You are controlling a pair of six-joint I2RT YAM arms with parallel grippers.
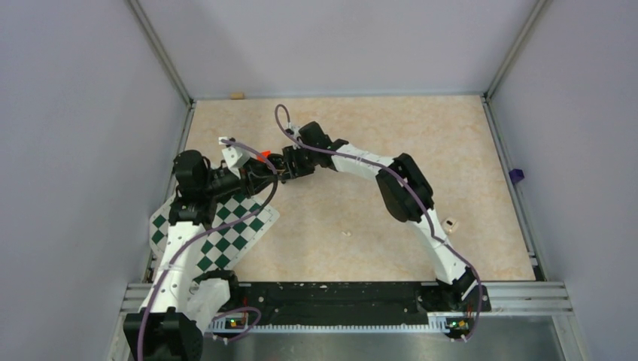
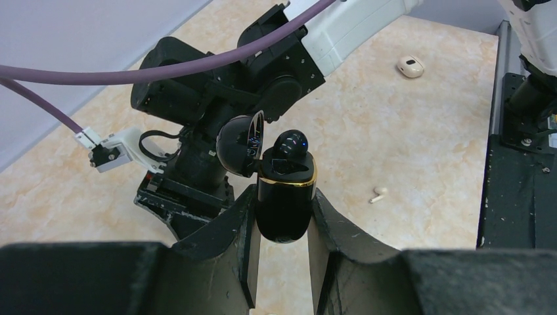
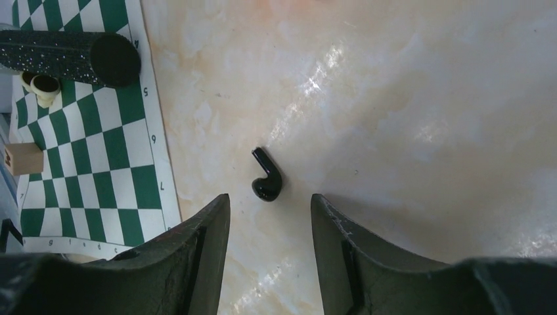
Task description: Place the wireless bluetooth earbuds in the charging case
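A black charging case [image 2: 284, 203] with gold band and raised lid stands in my left gripper, shut on it; a dark rounded piece sits in its top. Beneath my right gripper, in the right wrist view, a black earbud [image 3: 268, 184] lies on the table, just beyond the spread fingertips, with nothing between them. From the top view, the right gripper is close beside the case, near the table's middle left.
A checkered mat [image 3: 118, 184] lies at left, with a dark speckled cylinder [image 3: 72, 56] and a wooden block [image 3: 23, 157]. A white earbud [image 2: 378, 194] and a white case [image 2: 410, 65] lie apart on the table. The right side is mostly clear.
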